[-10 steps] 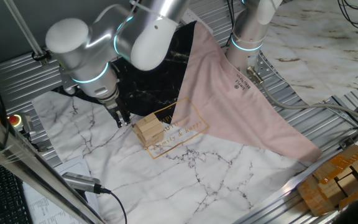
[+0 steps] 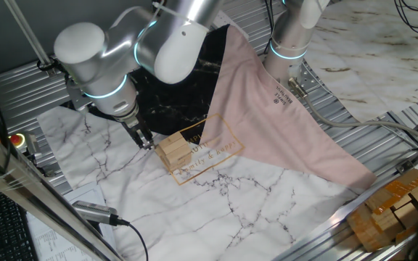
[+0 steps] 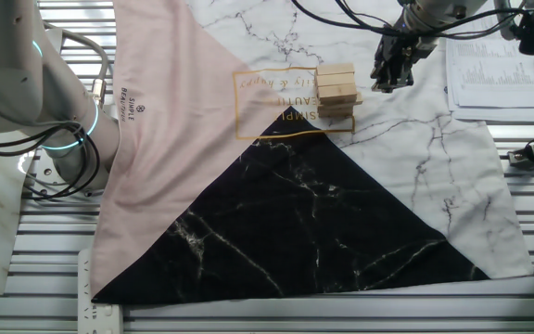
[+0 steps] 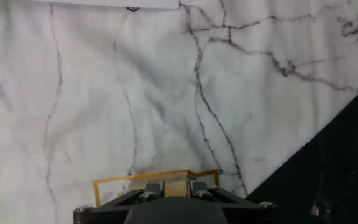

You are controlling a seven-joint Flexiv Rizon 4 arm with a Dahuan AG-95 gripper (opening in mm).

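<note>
A small stack of pale wooden blocks (image 2: 173, 151) rests on the cloth, over its gold-framed lettering. From the other side, the stack (image 3: 336, 85) shows several layers, with the lower blocks jutting out unevenly. My gripper (image 2: 146, 143) points down just beside the stack. A gap separates the gripper (image 3: 392, 76) from the blocks in the second exterior view. At the bottom of the wrist view, the gripper is open, its two fingers spread apart. Part of the wooden stack (image 4: 176, 187) appears beyond and between them; the gripper body hides the rest.
The cloth (image 3: 276, 223) has pink, black and white marble-patterned areas, with wide bare room around the stack. A taped box of wooden blocks (image 2: 398, 210) stands at the lower right. Metal post (image 2: 42, 174), keyboard (image 2: 2, 225) and papers (image 3: 494, 79) lie beyond the cloth.
In exterior view 1 my gripper has shifted very slightly, staying close beside the stack. The blocks have not visibly moved.
</note>
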